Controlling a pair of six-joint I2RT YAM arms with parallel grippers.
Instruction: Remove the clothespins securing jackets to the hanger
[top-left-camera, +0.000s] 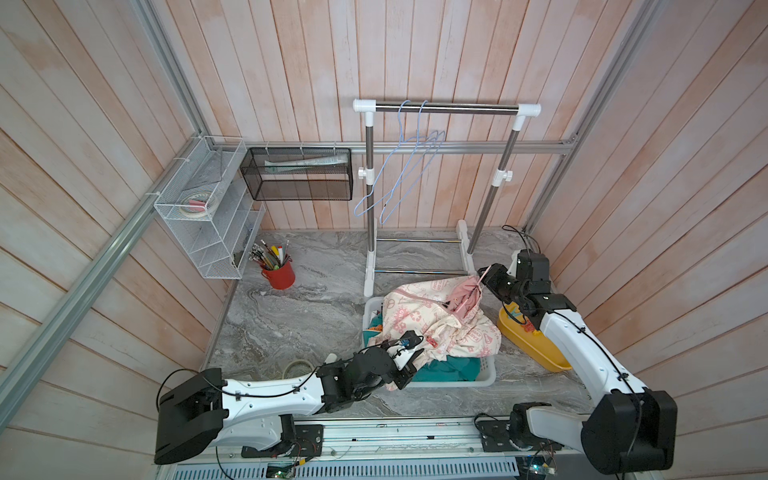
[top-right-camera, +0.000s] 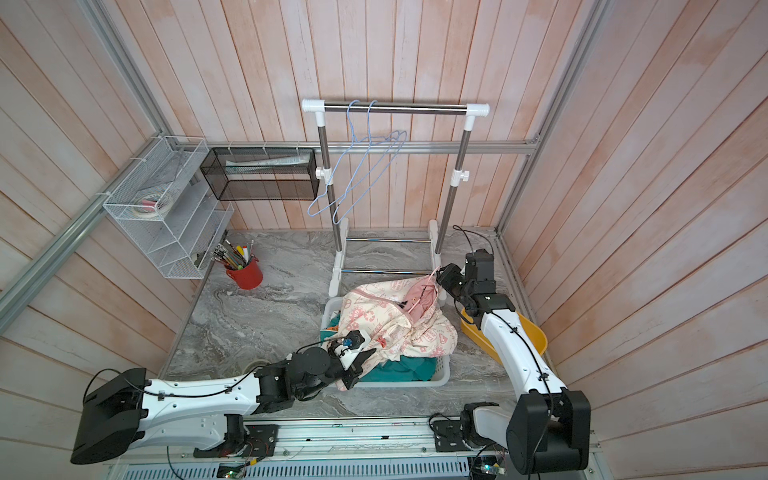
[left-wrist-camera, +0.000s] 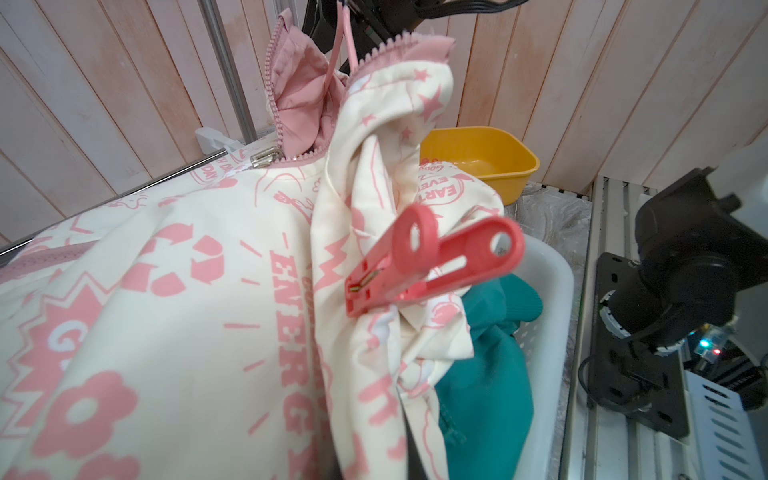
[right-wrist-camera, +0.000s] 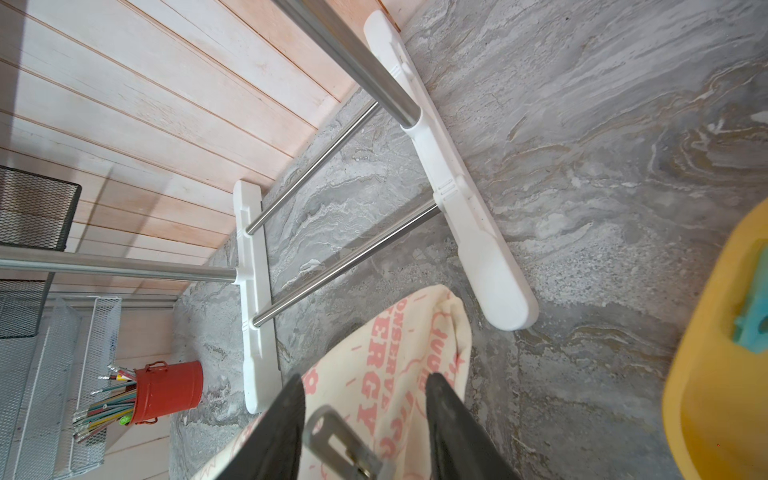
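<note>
A cream jacket with pink print (top-left-camera: 432, 320) lies heaped over a white basket with teal clothing (top-left-camera: 446, 369). In the left wrist view a pink clothespin (left-wrist-camera: 432, 260) grips its folded edge. My left gripper (top-left-camera: 408, 356) is shut low on that jacket's fold, its fingertips mostly hidden by fabric. A pink hanger (left-wrist-camera: 348, 40) rises from the collar to my right gripper (top-left-camera: 488, 276), at the jacket's upper right. In the right wrist view its fingers (right-wrist-camera: 444, 424) stand apart, with a metal-coloured piece between or behind them; whether they hold the hanger is unclear.
A metal rack (top-left-camera: 448, 108) with blue hangers (top-left-camera: 400, 176) stands behind. A yellow tub (top-left-camera: 532, 344) is at right, a red pen cup (top-left-camera: 280, 276) at left. The grey counter is mostly clear left of the basket, save for the red pen cup and a tape-like ring.
</note>
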